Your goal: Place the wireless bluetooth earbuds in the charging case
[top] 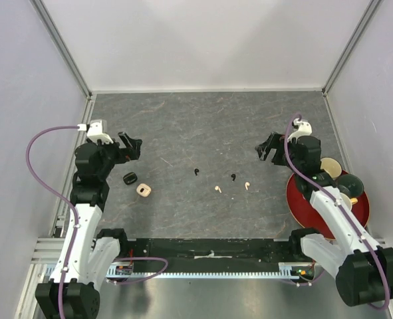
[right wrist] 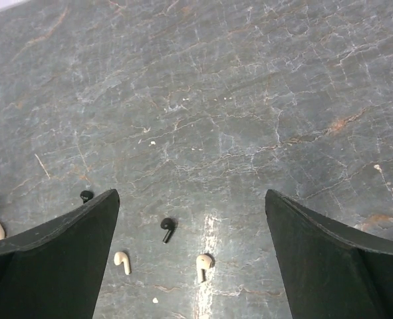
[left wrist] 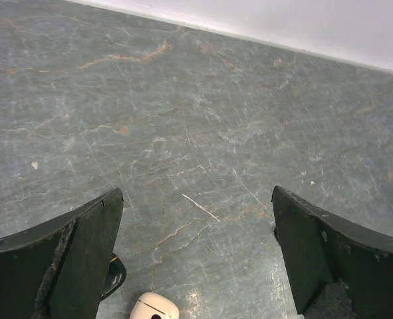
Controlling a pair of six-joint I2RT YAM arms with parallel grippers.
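On the left of the table lie a black charging case point(top: 130, 178) and a cream charging case point(top: 143, 190); whether their lids are up I cannot tell. Two black earbuds, one left point(top: 196, 171) and one right point(top: 233, 177), and two cream earbuds, one left point(top: 217, 189) and one right point(top: 247, 185), rest mid-table. In the right wrist view the black earbuds point(right wrist: 167, 227) and cream earbuds point(right wrist: 203, 264) lie below the raised fingers. My left gripper point(top: 132, 146) is open above the table, behind the cases. Open and empty too, my right gripper point(top: 265, 153) hangs right of the earbuds.
A red plate point(top: 301, 207) holding several cups, among them a dark green cup point(top: 350, 185), stands at the right beneath the right arm. White walls enclose the table. Its back half is bare grey marble.
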